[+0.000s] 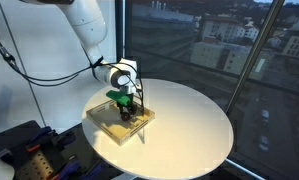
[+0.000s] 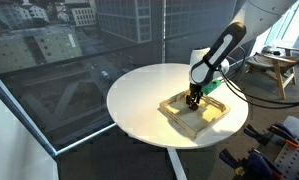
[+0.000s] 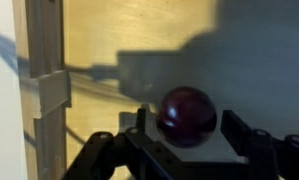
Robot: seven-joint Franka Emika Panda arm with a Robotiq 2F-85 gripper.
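Note:
In the wrist view a dark red, round object [image 3: 186, 116] lies between the fingertips of my gripper. The fingers stand part open, one finger on each side of it; whether they touch it is hard to tell. Both exterior views place the gripper low inside a shallow wooden tray [image 1: 106, 129] on the round white table. From outside, the arm and gripper hide the round object.
The tray's wooden side wall [image 3: 52, 130] runs along the left of the wrist view. Much of the white table [image 1: 179, 115] beyond the tray is clear. Large windows stand behind it.

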